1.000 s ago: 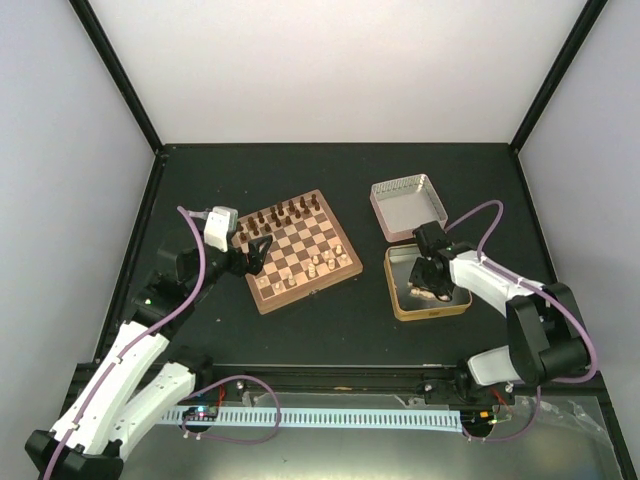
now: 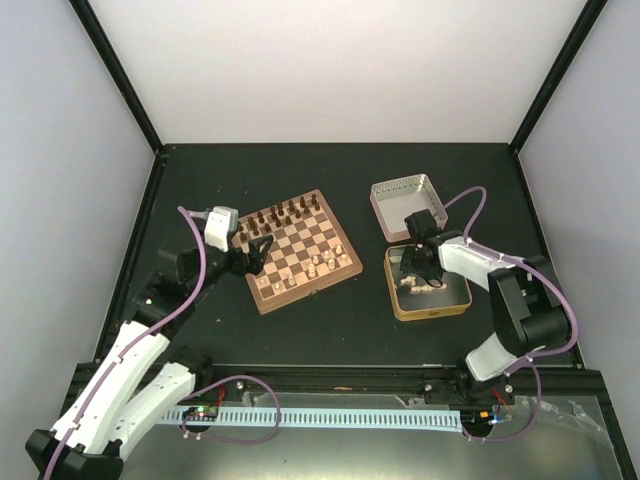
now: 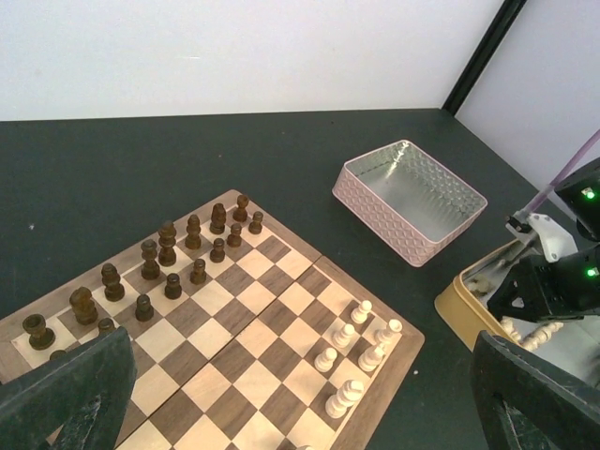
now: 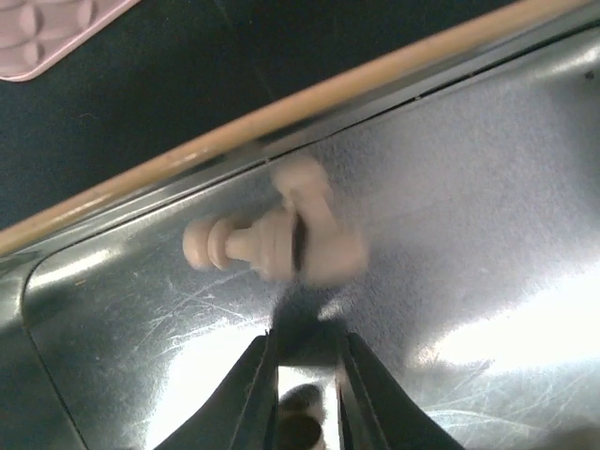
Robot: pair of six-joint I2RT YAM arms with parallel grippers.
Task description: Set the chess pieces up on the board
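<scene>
The wooden chessboard (image 2: pixel 300 250) holds dark pieces (image 3: pixel 167 246) along its far-left side and several white pieces (image 3: pixel 345 392) along its right side. My left gripper (image 2: pixel 254 254) is open above the board's left part, with nothing between its fingers. My right gripper is inside the gold-rimmed tin (image 2: pixel 428 313). White pieces (image 4: pixel 262 246) lie on their sides on the tin's metal floor, blurred, beyond its fingertips. The fingers look fairly close together; a dark, unclear shape shows below between them.
An empty pink-rimmed tray (image 2: pixel 405 205) stands behind the tin. Dark table surface is clear around the board and between board and containers.
The right arm has shifted slightly within the tin, its upper links and cable moving back leftward, and more white pieces now show beside the gripper. The left arm is unchanged.
</scene>
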